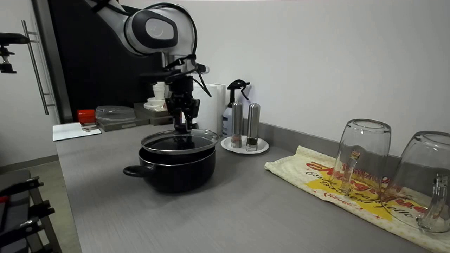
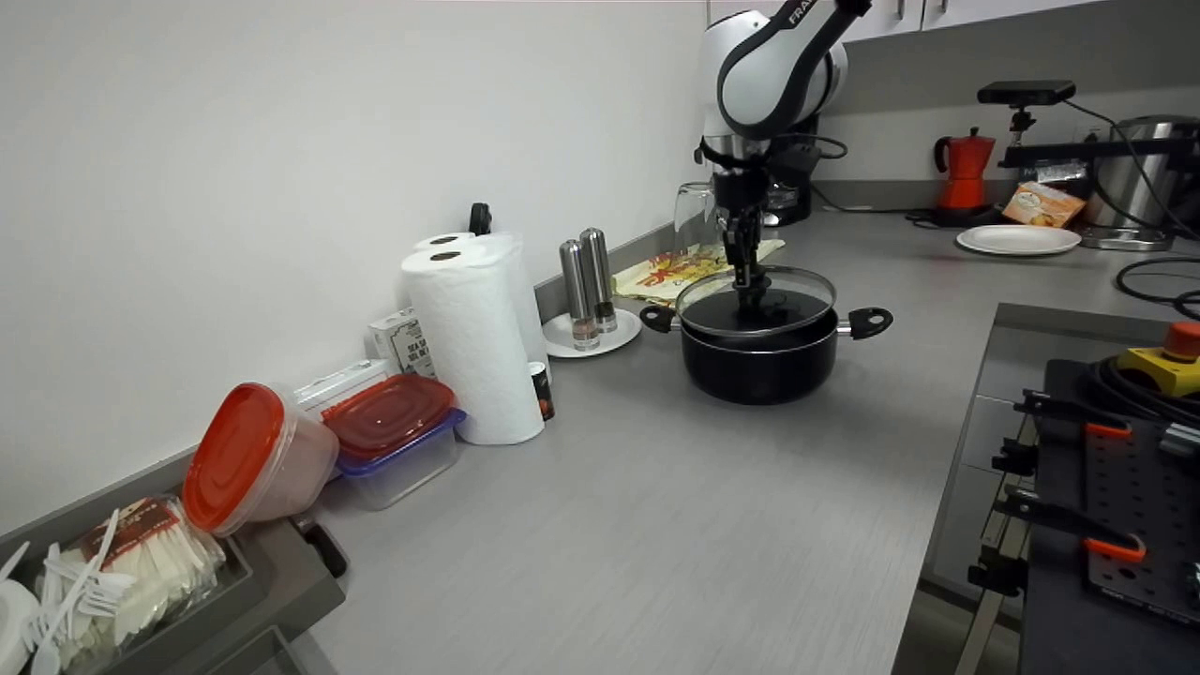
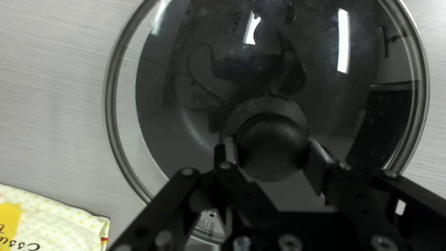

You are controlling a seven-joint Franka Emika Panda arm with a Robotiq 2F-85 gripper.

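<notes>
My gripper is shut on the round black knob (image 3: 271,146) of a glass lid with a metal rim (image 3: 112,104). In exterior view 1 the lid (image 1: 158,143) hangs roughly level just above the black pot (image 1: 181,173), with a dark gap visible between its rim and the pot's front edge. Exterior view 2 has the lid (image 2: 804,294) over the pot (image 2: 759,371), sitting slightly toward the wall side. The pot stands upright on the counter, a handle (image 2: 869,322) on either side. Its inside is mostly hidden by the lid.
Close behind the pot, a white plate (image 1: 265,147) carries two metal grinders (image 1: 253,126). Paper towel rolls (image 2: 472,337) stand against the wall. Two upturned glass mugs (image 1: 365,147) rest on a printed cloth (image 1: 291,164). In front of the pot the counter (image 1: 177,223) is bare.
</notes>
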